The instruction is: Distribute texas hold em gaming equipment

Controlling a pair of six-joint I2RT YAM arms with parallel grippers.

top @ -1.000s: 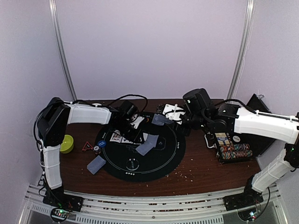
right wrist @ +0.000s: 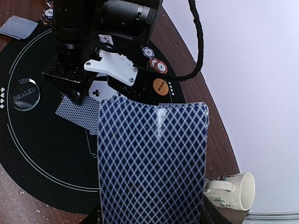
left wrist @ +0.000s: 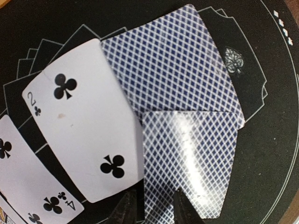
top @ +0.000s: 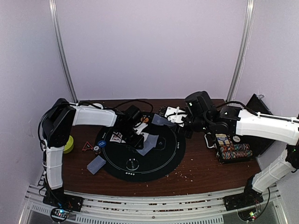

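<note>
Two blue-backed cards overlap on the round black mat (top: 159, 170): an upper-lying card (left wrist: 173, 60) and a nearer card (left wrist: 191, 158). Beside them, face up, are the two of clubs (left wrist: 84, 121) and the four of clubs (left wrist: 35, 172). My left gripper is part open, its fingertips astride the nearer card's left edge; whether they touch it I cannot tell. Raised over the mat's far right side, my right gripper is shut on a blue-backed deck (right wrist: 152, 163), its fingers along both long sides.
A clear dealer button (top: 132, 164) lies on the mat's near part. Another blue-backed stack (top: 96, 164) rests at the left edge. An open chip case (top: 236, 151) stands right, a yellow-green bowl (top: 68, 144) left. The mug (right wrist: 231, 191) sits beyond the mat.
My left gripper has moved right and toward the near side, down to the blue-backed cards. The right arm with its deck has barely shifted.
</note>
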